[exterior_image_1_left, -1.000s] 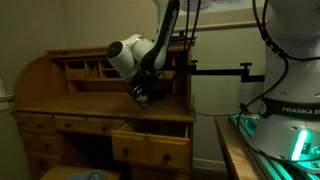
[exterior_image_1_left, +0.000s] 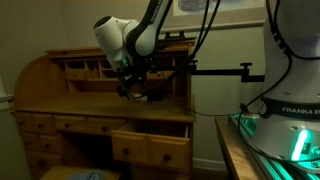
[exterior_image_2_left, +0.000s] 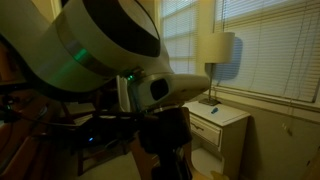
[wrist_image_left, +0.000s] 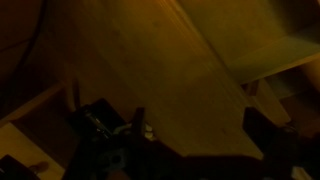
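Observation:
Over the wooden roll-top desk (exterior_image_1_left: 85, 102), my gripper (exterior_image_1_left: 132, 91) hangs tilted near the desktop's front right. Its two dark fingers are spread wide at the bottom of the wrist view, with the gripper's gap (wrist_image_left: 198, 130) showing only dim wood and nothing held. A small dark object (wrist_image_left: 100, 117) lies beside the left finger; what it is cannot be made out. Beneath the gripper, a desk drawer (exterior_image_1_left: 151, 147) stands pulled out with its top open. In exterior view 2 my arm fills the left side and hides much of the desk.
Small cubbies (exterior_image_1_left: 80, 70) line the back of the desk. A lamp (exterior_image_2_left: 215, 48) and a white cabinet (exterior_image_2_left: 212, 128) with a small blue item on top stand by the window blinds. At exterior view 1's right is a wooden edge (exterior_image_1_left: 238, 155) near my arm's base.
My gripper has risen and shifted to the left in exterior view 1 over the last second. The pulled-out drawer looks the same.

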